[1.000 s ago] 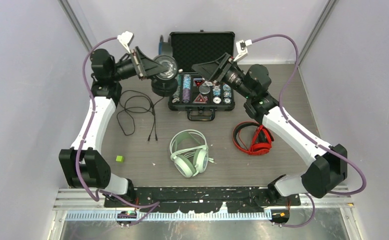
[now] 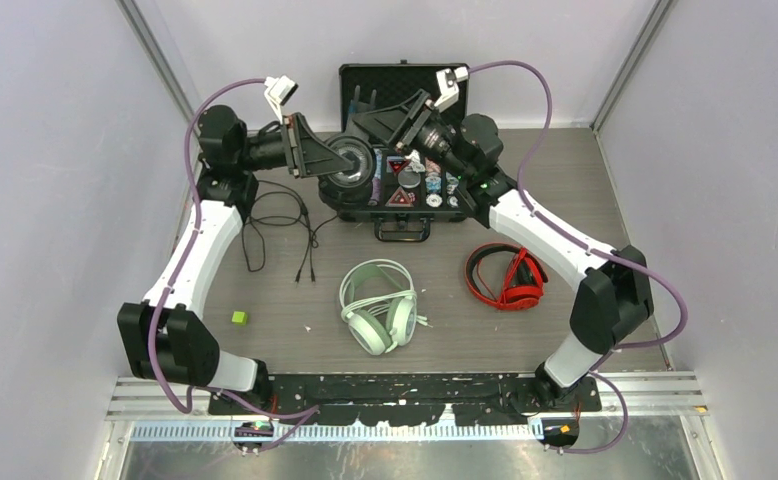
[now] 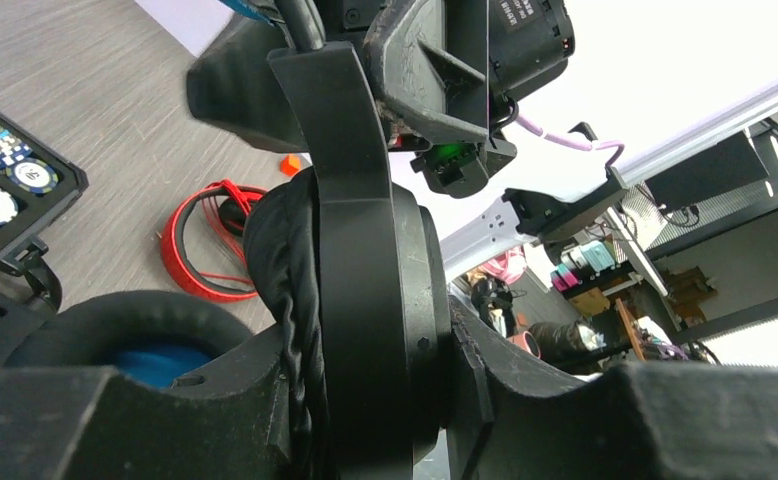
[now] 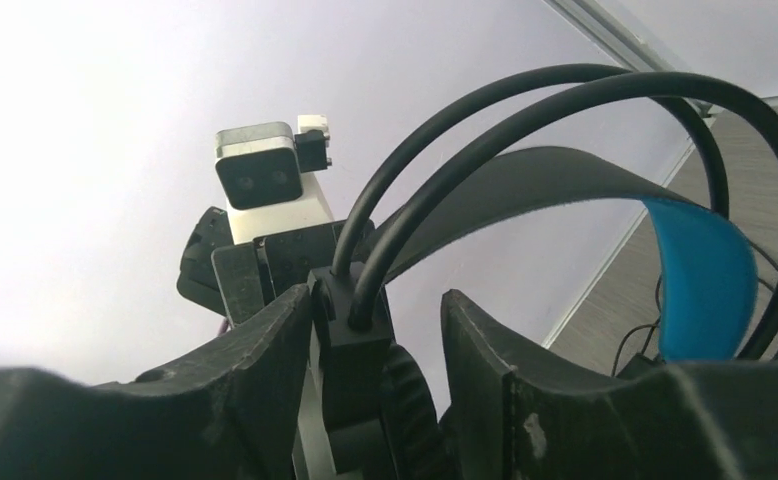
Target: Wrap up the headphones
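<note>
Black headphones (image 2: 348, 168) hang raised over the chip case, my left gripper (image 2: 315, 160) shut on one ear cup (image 3: 345, 300). Their double-tube headband (image 4: 555, 95) arches upward, with a blue-lined strap (image 4: 700, 280) beneath. My right gripper is at the top of that cup, its fingers apart on either side of the black block where the tubes enter; whether it touches is unclear. The black cable (image 2: 300, 235) trails down to the table on the left.
An open chip case (image 2: 410, 195) stands at the back. Pale green headphones (image 2: 375, 310) lie front centre, red headphones (image 2: 510, 295) at the right, a small green cube (image 2: 239, 318) at the left.
My left gripper has moved right and slightly toward the front with the black headphones. My right gripper has moved left and toward the back to meet them.
</note>
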